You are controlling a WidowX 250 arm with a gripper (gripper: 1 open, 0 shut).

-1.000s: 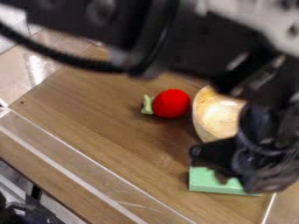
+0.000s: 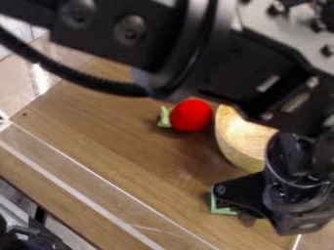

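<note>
My black gripper [image 2: 268,195] hangs low at the right of the camera view, over a light green block [image 2: 225,205] that is now mostly hidden behind it. Whether the fingers are open or closed on the block cannot be seen. A red tomato-like object [image 2: 192,115] with a green top lies in the middle of the table, left of a pale yellow bowl [image 2: 236,139], which is partly covered by the arm.
The wooden table [image 2: 98,146] has free room to the left and below the red object. Clear strips run along its near left edge, and the arm covers the upper and right parts of the view.
The arm and gripper have shifted slightly and come into sharper view, lower over the green block, covering more of it. The red object and bowl have stayed put.
</note>
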